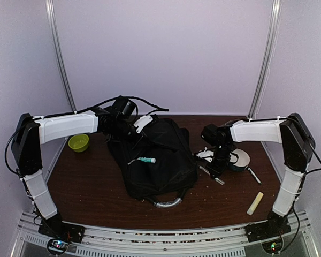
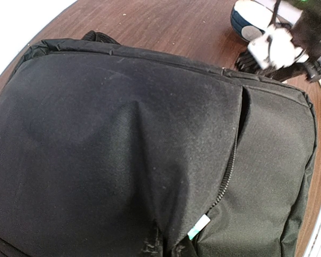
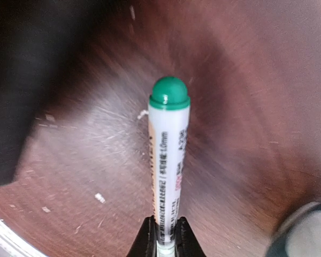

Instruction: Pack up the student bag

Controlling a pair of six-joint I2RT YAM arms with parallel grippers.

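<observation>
The black backpack lies on the table, its front zipper partly parted. My left gripper is shut on the bag's fabric, which is drawn into a fold leading to its fingers. A teal and white piece shows at the zipper line beside it. To the right of the bag, my right gripper is shut on a white marker with a green end. The marker points forward from the fingers, close over the table; a small gap beneath it is hard to judge.
A round white-topped, dark-sided object stands just right of the right gripper. Beyond it lie another pen and a pale yellowish bar. A green bowl sits at the left. Front left of the table is clear.
</observation>
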